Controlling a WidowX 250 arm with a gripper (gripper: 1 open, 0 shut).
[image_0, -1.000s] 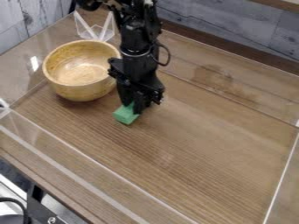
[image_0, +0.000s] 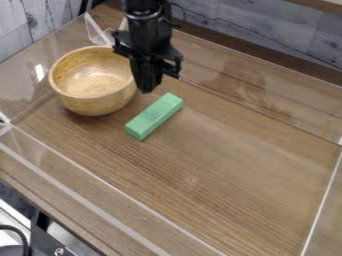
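A green rectangular block (image_0: 154, 117) lies diagonally on the wooden table, just right of a tan bowl (image_0: 83, 88). My black gripper (image_0: 136, 70) is above and behind the block, by the bowl's upper right rim. Its fingers point down; whether anything is between them is hard to see.
The wooden tabletop (image_0: 241, 150) is clear to the right and in front. A grey wood-panel wall shows beyond the table's far edge, with a cable at the lower left.
My gripper has moved up and back, away from the green block, which is now fully visible and lies slightly higher in the view than a second ago.
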